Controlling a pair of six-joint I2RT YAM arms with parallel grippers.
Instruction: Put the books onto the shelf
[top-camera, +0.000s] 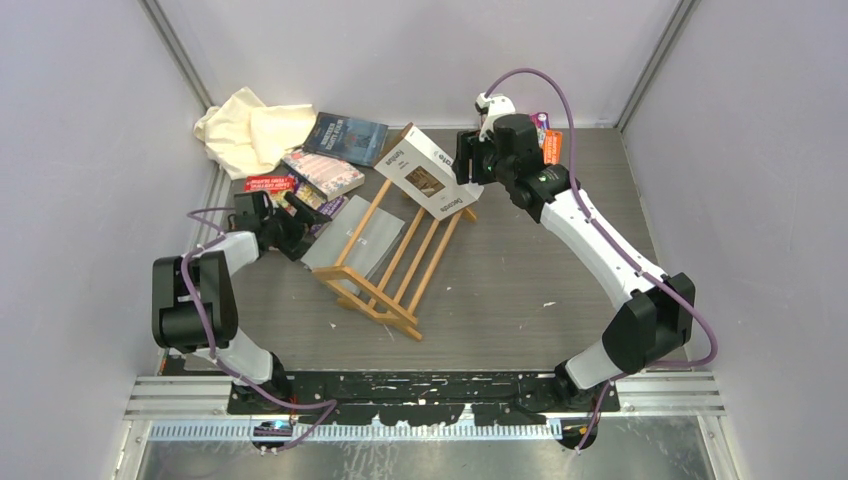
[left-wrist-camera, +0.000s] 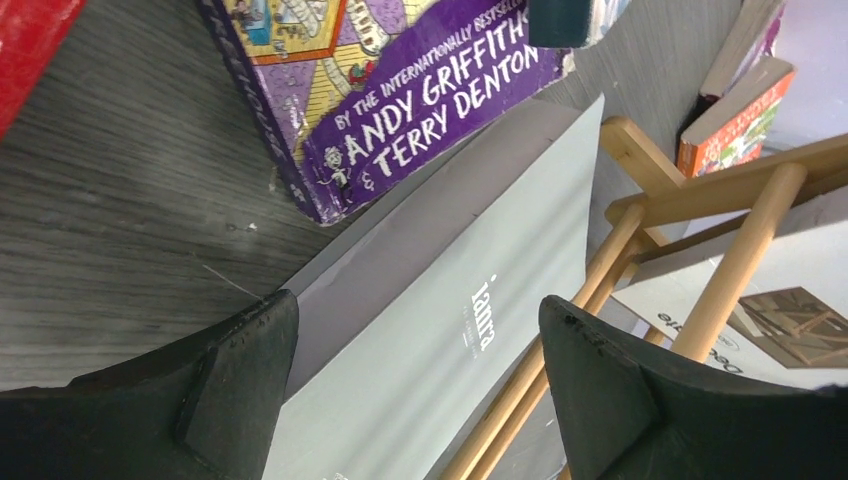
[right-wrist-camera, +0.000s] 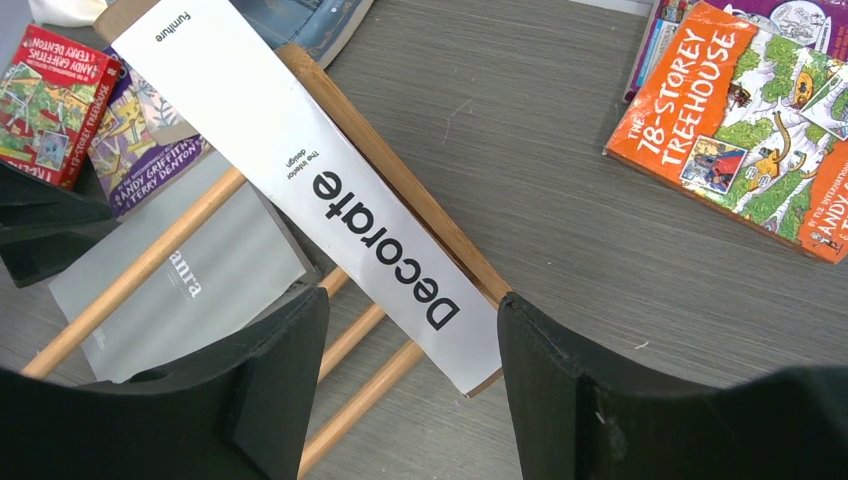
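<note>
A wooden rack stands mid-table with the white Decorate book leaning at its far end. Partly beneath its bars lies a grey book. My left gripper is open above that book's left edge, with the fingers apart and nothing gripped. My right gripper also hangs open, just right of the white book in the top view; in its wrist view that book's corner shows between the fingertips. A purple-covered book, a red book, a floral book and a dark blue book lie at the back left.
Cream cloth is heaped in the back left corner. An orange treehouse book overlaps a purple book at the back right. The table right of the rack is clear.
</note>
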